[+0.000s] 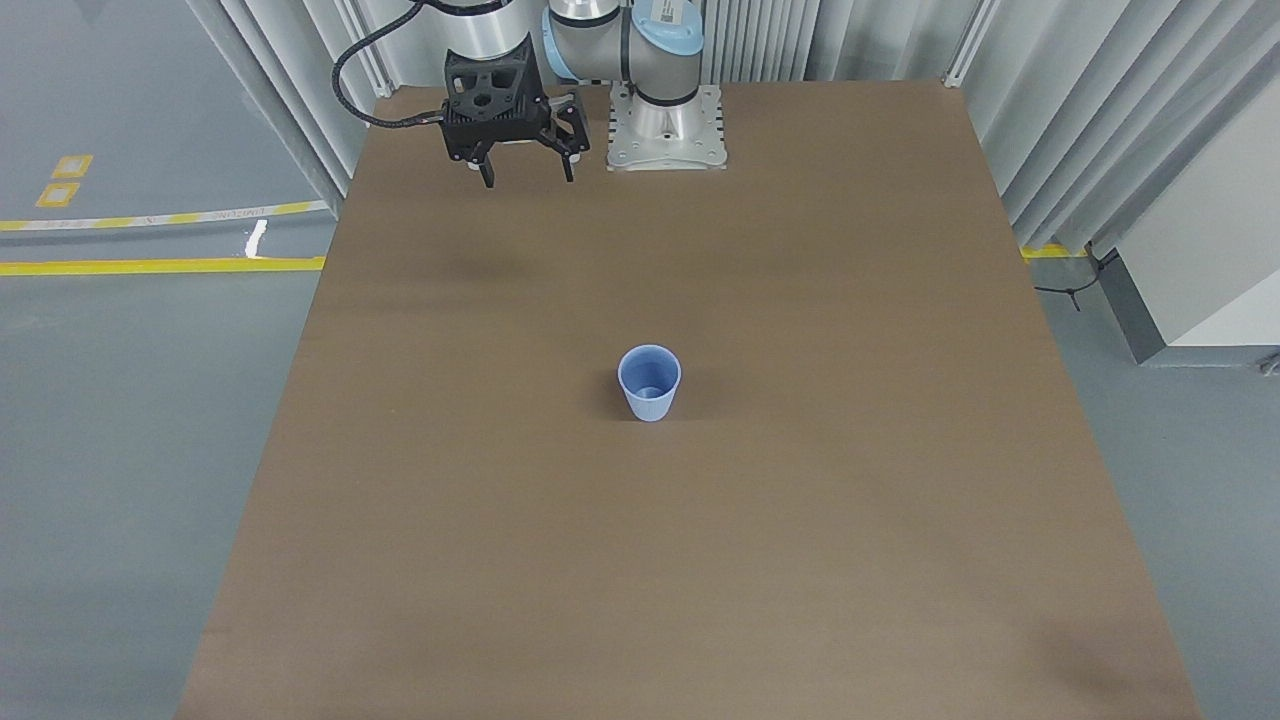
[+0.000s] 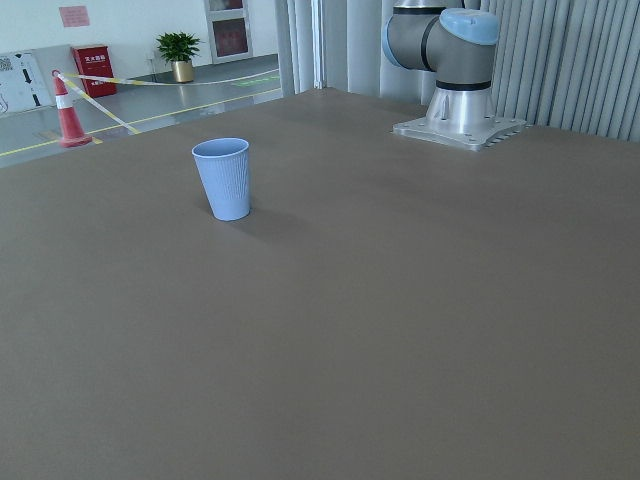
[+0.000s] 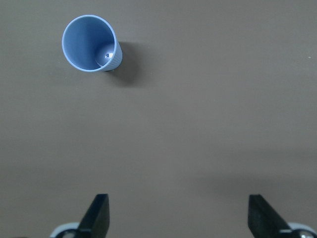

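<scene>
A light blue ribbed cup (image 1: 649,384) stands upright and empty near the middle of the brown table (image 1: 840,504); in the left view the cup (image 2: 221,185) is on the far side left of centre. My gripper (image 1: 528,180) hangs over the back left of the table, well away from the cup. In the wrist view the cup (image 3: 91,44) lies toward the upper left, beyond the fingertips, and my gripper is open with bare tabletop between its fingers. The gripper is out of the left view.
The arm's base plate (image 1: 666,150) is fixed at the back centre of the table, with curtains behind it. The rest of the tabletop is clear. Open floor surrounds the table at both sides.
</scene>
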